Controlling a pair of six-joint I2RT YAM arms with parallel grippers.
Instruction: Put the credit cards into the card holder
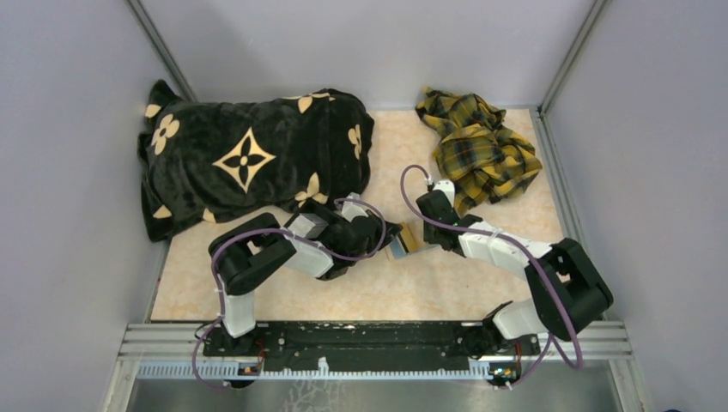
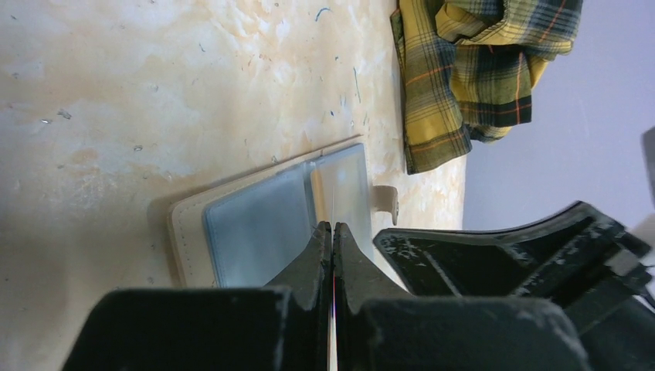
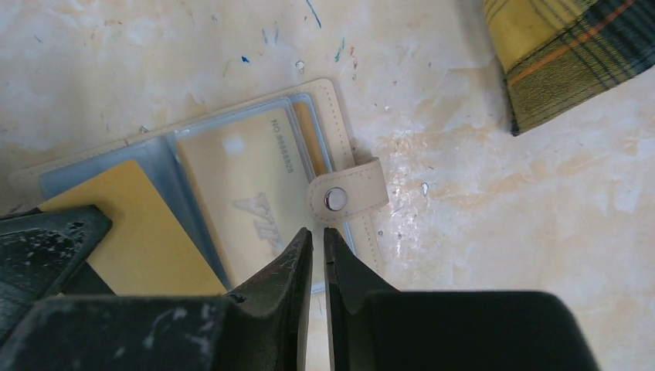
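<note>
The beige card holder point(image 3: 340, 127), with clear bluish pockets, lies open on the table between both arms. A gold card is pinched in my left gripper, tilted above the holder's left part; in the left wrist view it shows only edge-on as a thin line. Inside the right pocket lies a pale gold card point(image 3: 239, 193) with printed digits. Low over that pocket's right side, beside the snap strap point(image 3: 359, 189), my right gripper has its fingertips nearly together. A narrow gap separates them, and no card shows there.
A dark patterned cushion point(image 1: 257, 154) fills the back left. The yellow-and-black plaid cloth point(image 1: 481, 150) is bunched at the back right, behind my right arm. Bare table point(image 1: 408, 296) lies in front of the holder.
</note>
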